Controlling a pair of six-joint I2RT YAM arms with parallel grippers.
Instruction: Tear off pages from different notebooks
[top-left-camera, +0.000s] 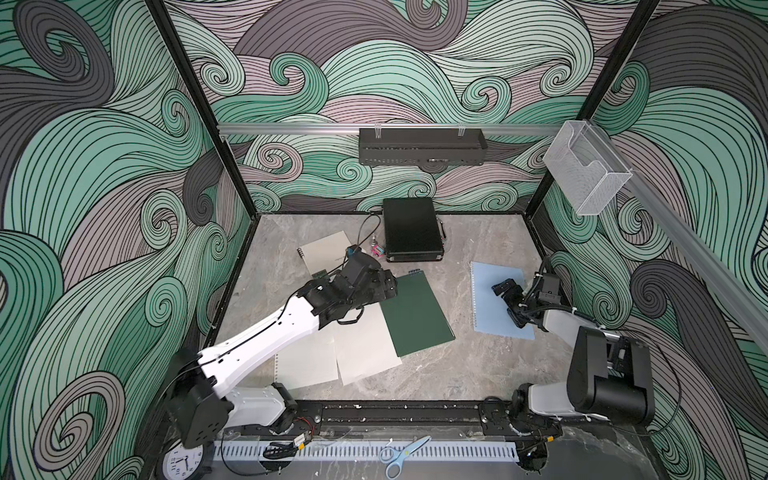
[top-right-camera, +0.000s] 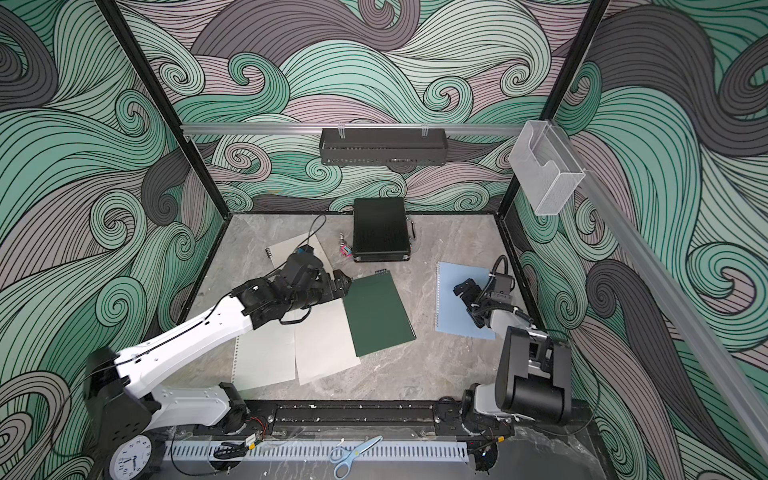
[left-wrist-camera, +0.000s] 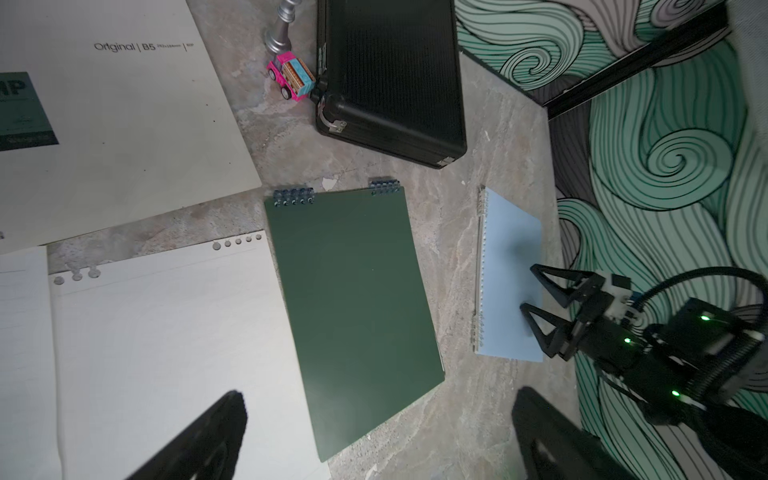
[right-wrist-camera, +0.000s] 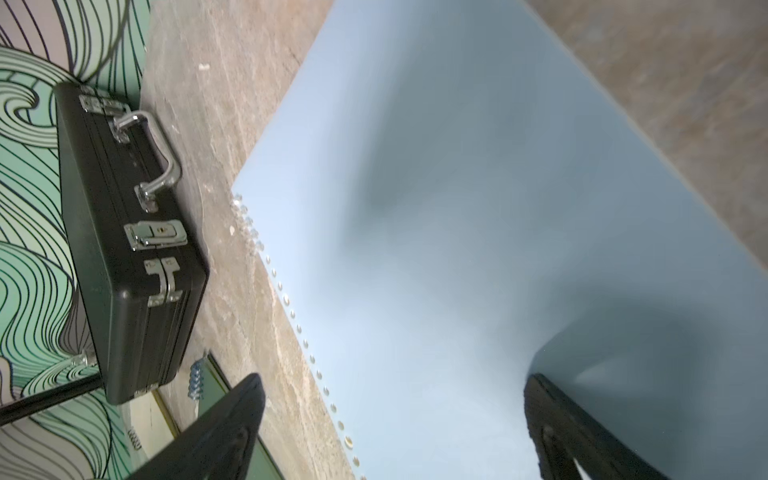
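Observation:
A dark green notebook (left-wrist-camera: 356, 312) with coil binding at its far edge lies shut in the middle of the table. Beside it, to the left, is a loose white page (left-wrist-camera: 168, 344) with punched holes along its top. Over these papers my left gripper (top-left-camera: 390, 285) hangs open and empty. On the right lies a blue sheet or cover (right-wrist-camera: 448, 240) with holes or coil along its left edge; I cannot tell which. My right gripper stands open just above its right part, nothing between its fingers. Farther left is another ruled page (top-left-camera: 308, 360), partly under the left arm.
A black case (top-left-camera: 412, 228) stands at the back, a small pink toy car (left-wrist-camera: 291, 76) near it. A pale notebook (left-wrist-camera: 120, 112) lies back left. Bare table shows between the green notebook and the blue one. Scissors (top-left-camera: 404, 456) lie outside the front edge.

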